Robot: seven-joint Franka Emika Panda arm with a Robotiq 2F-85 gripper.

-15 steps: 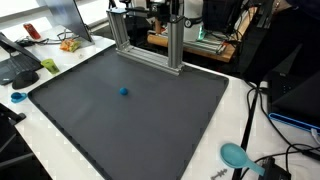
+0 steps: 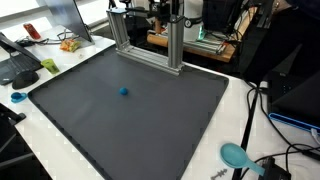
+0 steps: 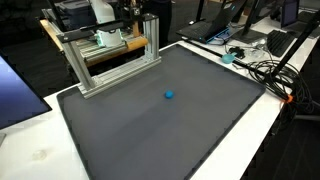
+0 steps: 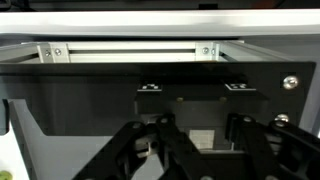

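Note:
In the wrist view my gripper is over a long black panel (image 4: 70,100) that runs across the picture. Its two fingers stand a little apart, with a dark, blurred piece (image 4: 197,90) between them. The fingers look shut on that piece; its outline merges with the black panel, so I cannot tell what it is. A small blue object (image 2: 123,91) lies alone on the dark mat (image 2: 130,130), well away from the gripper; exterior view 2 also has this blue object (image 3: 169,94). At the top of both exterior views the gripper is hard to make out.
An aluminium frame (image 3: 120,72) stands at the mat's far edge. A green object (image 2: 49,65) and a teal round-ended object (image 2: 236,156) sit on the white table outside the mat. Cables (image 3: 270,70) clutter one side. Most of the mat is bare.

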